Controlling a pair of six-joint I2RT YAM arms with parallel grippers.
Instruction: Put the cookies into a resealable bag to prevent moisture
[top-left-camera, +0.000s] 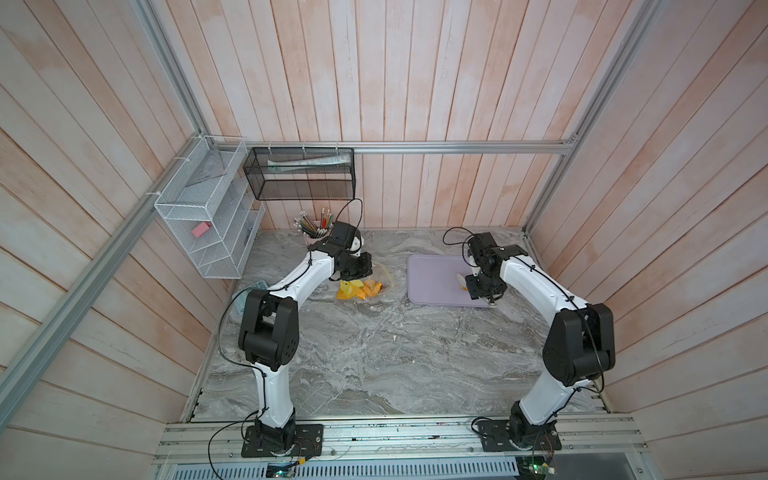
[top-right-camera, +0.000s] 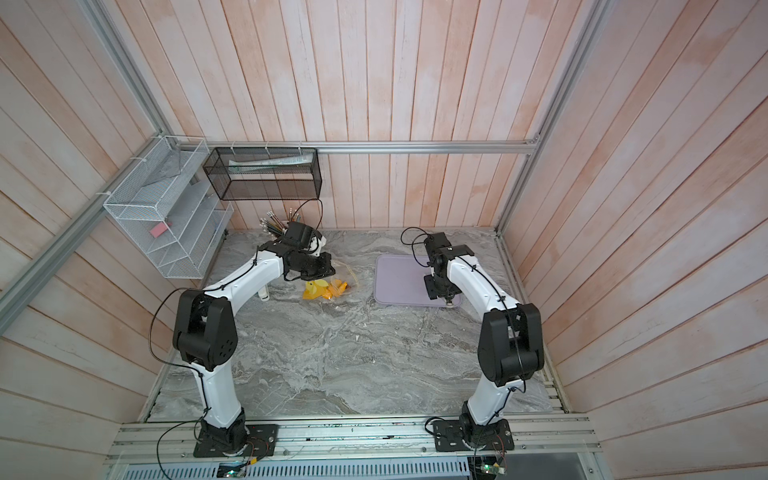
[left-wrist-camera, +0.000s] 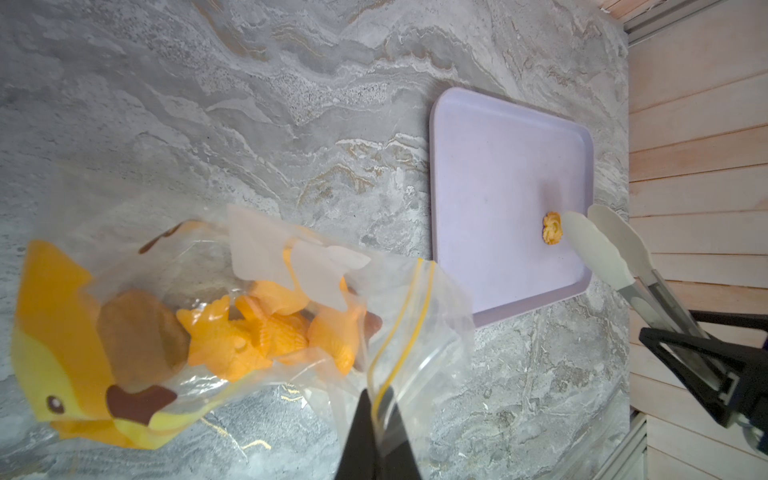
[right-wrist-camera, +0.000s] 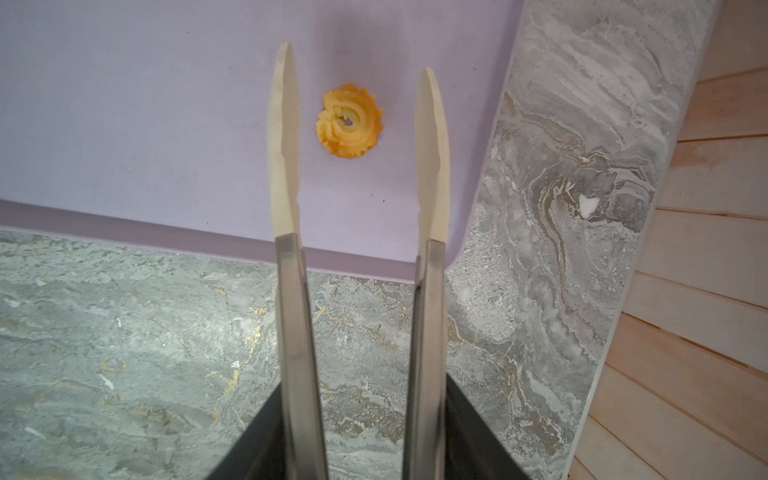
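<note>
In the left wrist view a clear resealable bag (left-wrist-camera: 72, 296) with a yellow printed end and a yellow zip line lies on the counter. Several orange cookies (left-wrist-camera: 228, 340) and a brown one (left-wrist-camera: 144, 336) show inside it. My left gripper is shut on the bag's edge by the zip line. One ring-shaped golden cookie (right-wrist-camera: 349, 120) rests near a corner of the lilac tray (right-wrist-camera: 144, 152). Tongs (right-wrist-camera: 297, 344) with pale tips are held by my right gripper, shut around their arms. The tips stand apart over the tray, either side of that cookie, nothing pinched.
Bare marble counter (top-left-camera: 384, 360) lies in front of bag and tray. A pen holder (top-left-camera: 314, 228) stands behind the left arm. White wire shelves (top-left-camera: 216, 224) and a black mesh basket (top-left-camera: 300, 184) hang at the back left.
</note>
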